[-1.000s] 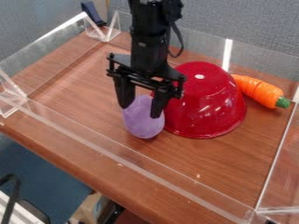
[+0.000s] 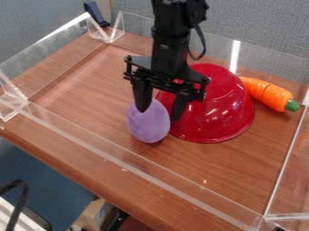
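Note:
My black gripper [image 2: 161,95] hangs from the top centre over a purple oval object [image 2: 150,124], its left finger just at that object's top. The fingers are spread apart, with the right finger near the red dome-like lid or bowl [image 2: 227,122]. Whether the fingers touch the purple object I cannot tell. The red object lies on the wooden surface right of and behind the purple one, partly hidden by the gripper.
An orange toy carrot [image 2: 268,93] lies at the back right, beside the red object. Clear low walls edge the wooden table [image 2: 85,153]. The left and front of the surface are clear.
The gripper has shifted slightly over the last second, its fingers still around the top of the purple object. The other objects look unchanged.

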